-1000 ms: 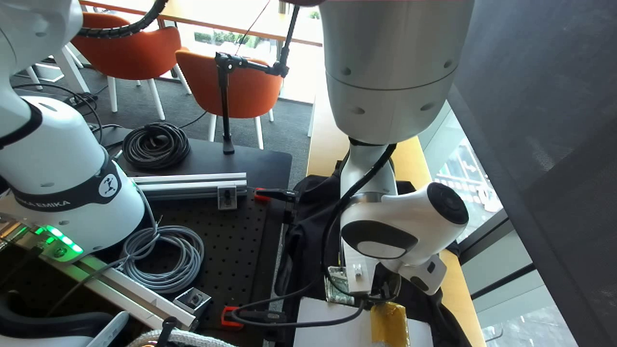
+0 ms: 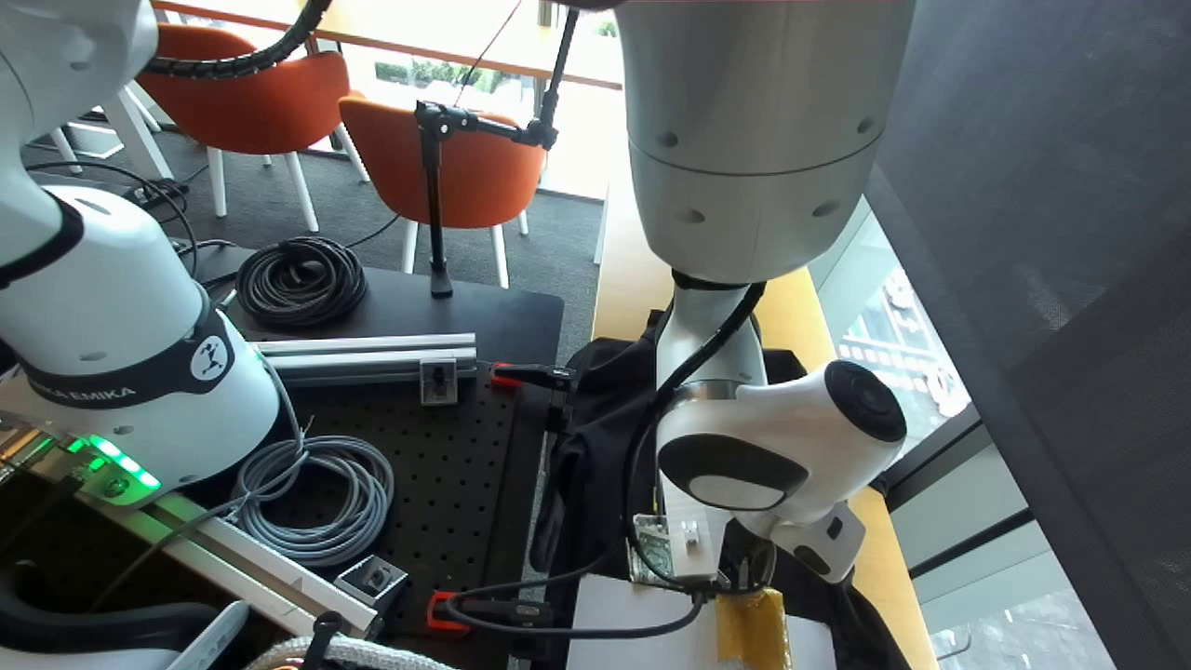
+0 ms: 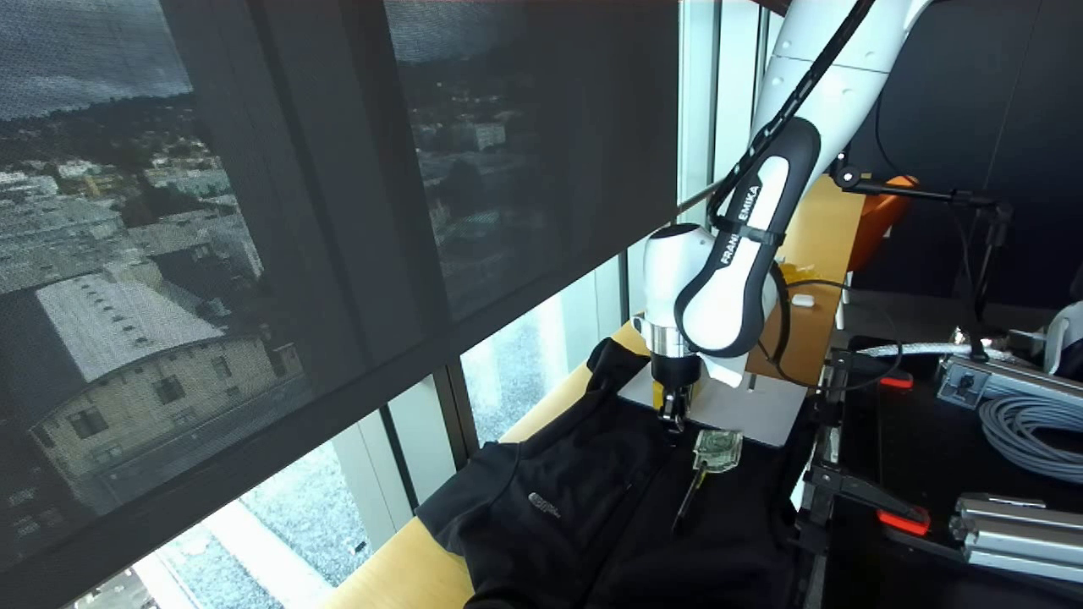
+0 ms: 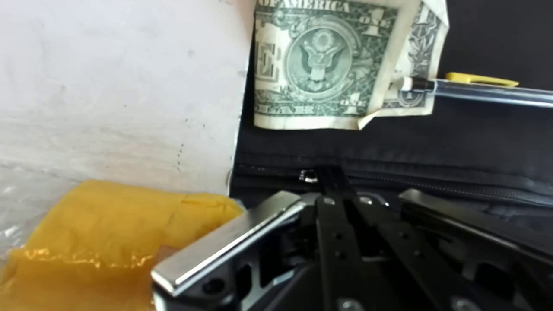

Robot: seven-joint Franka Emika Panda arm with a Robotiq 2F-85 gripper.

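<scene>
A black jacket [image 3: 579, 487] lies spread over the wooden ledge, its zipper [image 4: 446, 189] running across the wrist view. The small silver zipper slider [image 4: 309, 176] shows right beside the tips of my gripper. My gripper is shut, its dark fingers together, down at the jacket by the zipper's end. Whether the thin zipper pull is between the fingertips is hidden. In exterior view 2 the gripper [image 3: 672, 421] points down at the cloth, near the edge of the white board [image 3: 746, 406].
Beside the zipper lie a folded dollar bill [image 4: 319, 67] and a clear pen [image 4: 482, 93] with a yellow clip. A yellow package [image 4: 114, 228] sits on the board, close to the gripper's left side. Red-tipped clamps [image 3: 898, 521] line the black table's edge.
The arm's wrist has shifted very slightly right and lower in exterior view 1. The bill, board and yellow package look unmoved.
</scene>
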